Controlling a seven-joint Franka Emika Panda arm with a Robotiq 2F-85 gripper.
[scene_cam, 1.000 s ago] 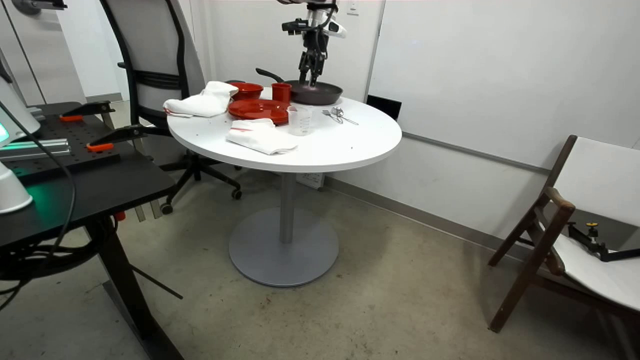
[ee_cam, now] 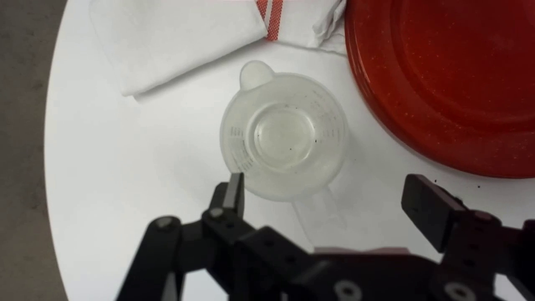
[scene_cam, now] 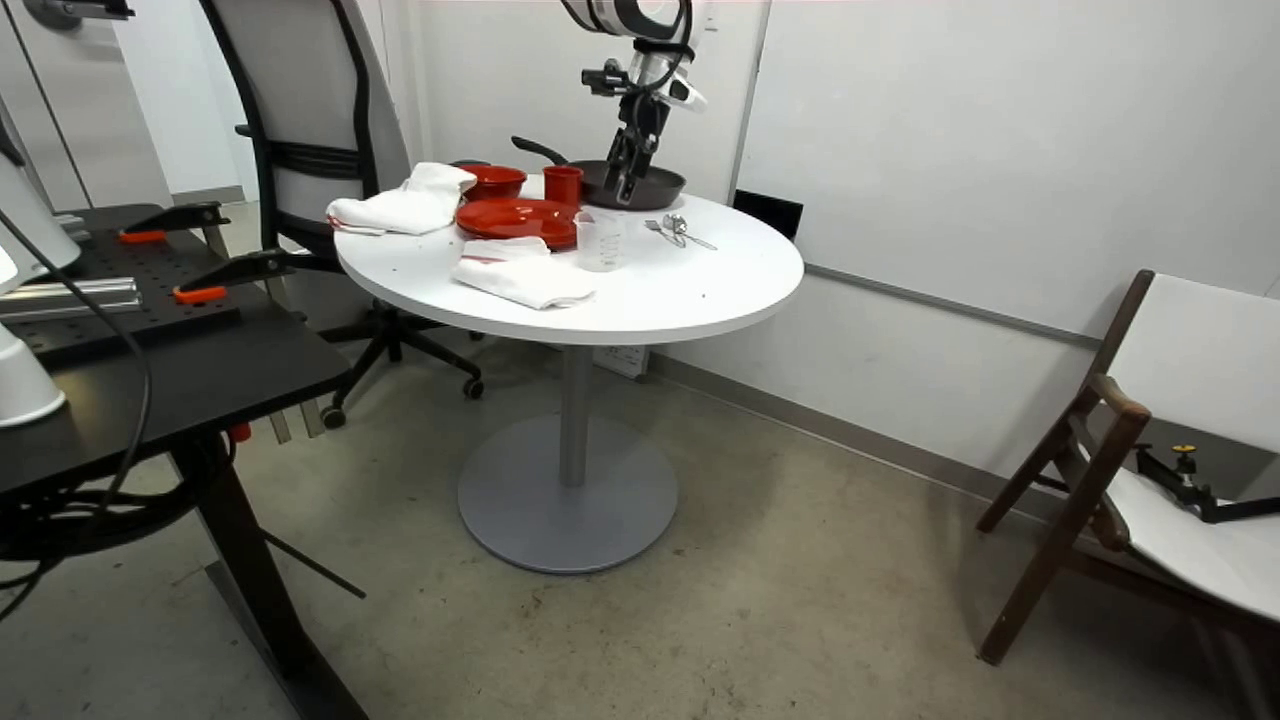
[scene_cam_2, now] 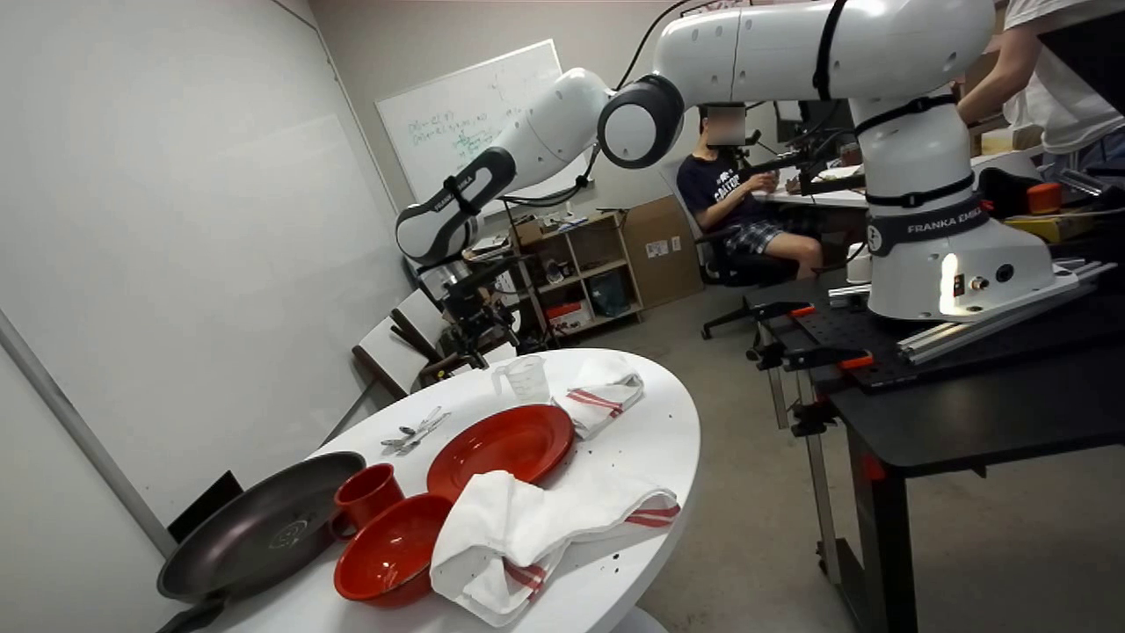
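Note:
A clear measuring cup stands upright on the white round table, its handle reaching toward my gripper in the wrist view. My gripper is open, its two dark fingers wide apart and nothing held between them. It hangs above the table, with the handle showing in the gap between the fingers. In exterior view 1 the cup sits right of the red plates, and the gripper is over the far side of the table, in front of the pan.
Red plates, a red bowl, a red mug and a dark pan crowd one side. White towels lie near the cup. Loose cutlery rests beside it. The table's near right part is bare.
The gripper has shifted slightly to the right and lower in exterior view 1 and is now tilted. The tableware has not moved. A green glow on the robot's base is gone.

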